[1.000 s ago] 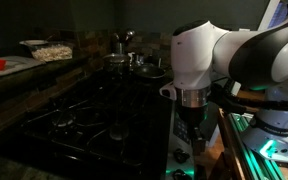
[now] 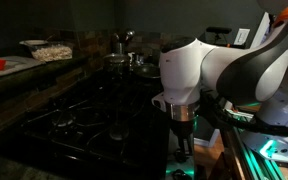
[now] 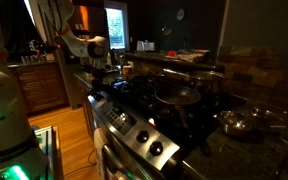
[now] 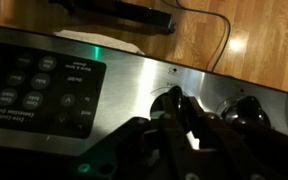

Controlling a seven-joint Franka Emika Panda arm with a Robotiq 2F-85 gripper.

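Note:
My gripper points down at the stove's front control panel. Its dark fingers overlap a dark round knob in the wrist view, hiding part of it. Darkness hides how far apart the fingers stand and whether they touch the knob. A second knob lies to the right on the same metal strip. In exterior view 1, the gripper is close above a front knob, with another knob nearer the camera.
Black button pad lies left of the knob. An oven handle runs along the front, with a pale cloth beside it. Pans, including a skillet, stand on the cooktop. Wooden floor is open in front.
In exterior view 1 the wrist and gripper have moved a little left and down, closer to the front knob. The stove and the pans look unchanged.

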